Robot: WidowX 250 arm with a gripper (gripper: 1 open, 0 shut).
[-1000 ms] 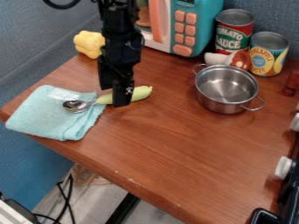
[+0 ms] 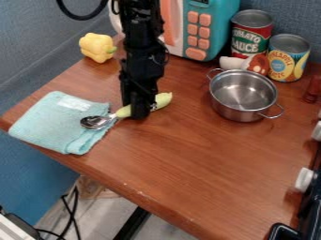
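Note:
My black gripper (image 2: 138, 105) is down over a spoon's pale yellow-green elongated handle (image 2: 162, 99) on the wooden table, its fingers around or against it; whether they are shut on it is hard to tell. The spoon (image 2: 94, 122) lies with its bowl on a folded light-blue towel (image 2: 59, 122), its pale yellow-green handle under my gripper.
A steel pot (image 2: 243, 95) stands to the right, two cans (image 2: 251, 34) at the back right, with a toy microwave (image 2: 189, 28) behind. A yellow pepper (image 2: 98, 46) sits at the back left. The table's front middle (image 2: 189, 178) is clear.
My gripper has shifted slightly and the spoon has moved a little down and to the right on the towel. The yellow-green handle has moved right with the spoon, and the towel has shifted slightly; the other objects stay in place.

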